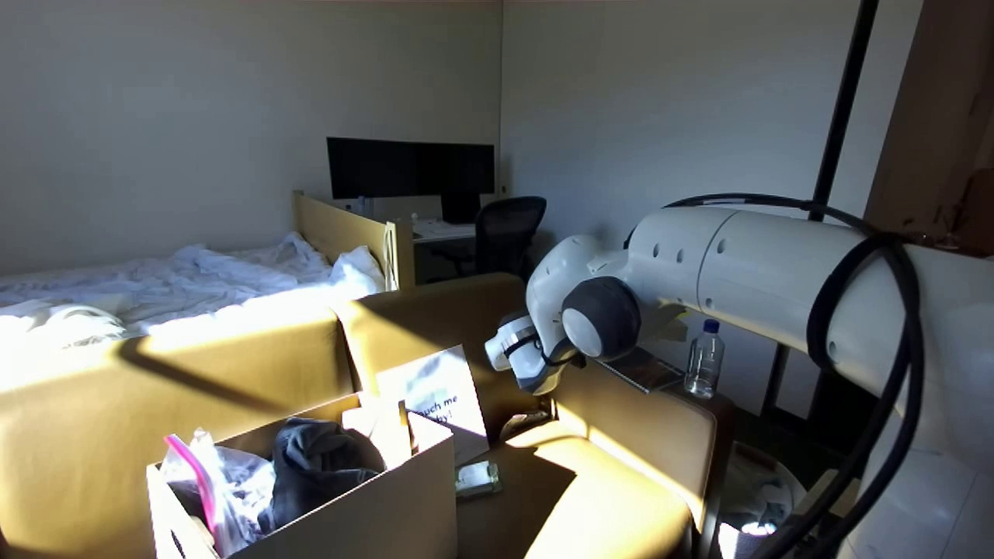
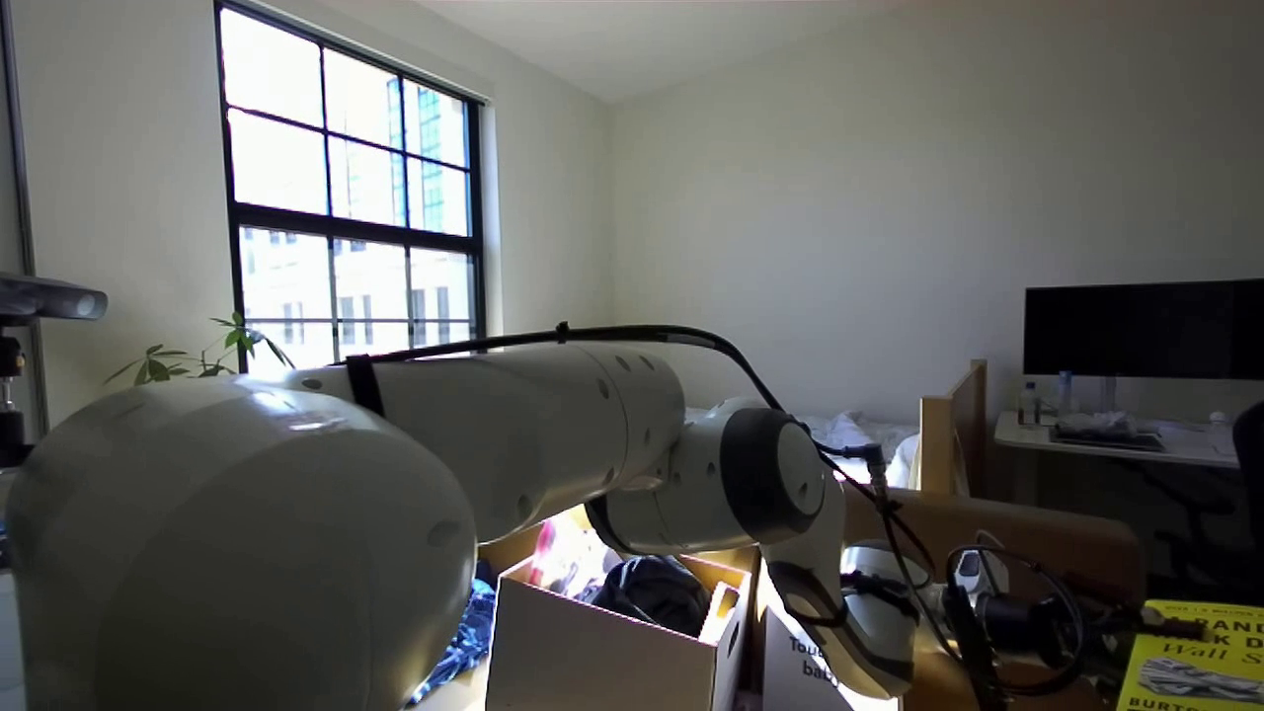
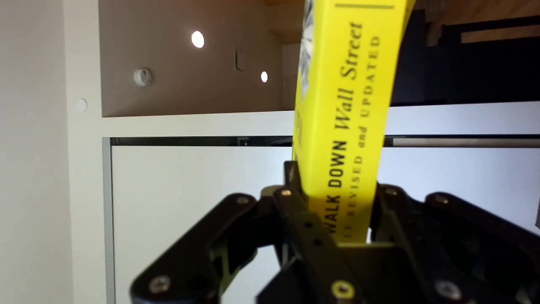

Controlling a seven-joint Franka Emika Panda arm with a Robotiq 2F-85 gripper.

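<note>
A yellow book stands between the fingers of my gripper, which is shut on it; its title lettering runs along the side facing the wrist camera. In exterior view 2 the same yellow book shows at the lower right, held out past the black gripper and cut off by the frame's edge. The arm hides the gripper in exterior view 1, where the white wrist shows above the sofa and part of the book shows below the forearm.
An open box with dark cloth and a plastic bag stands by the tan sofa. Behind it leans a white sign. A clear bottle and a dark notebook rest on the sofa's arm. The sunlit seat has free room.
</note>
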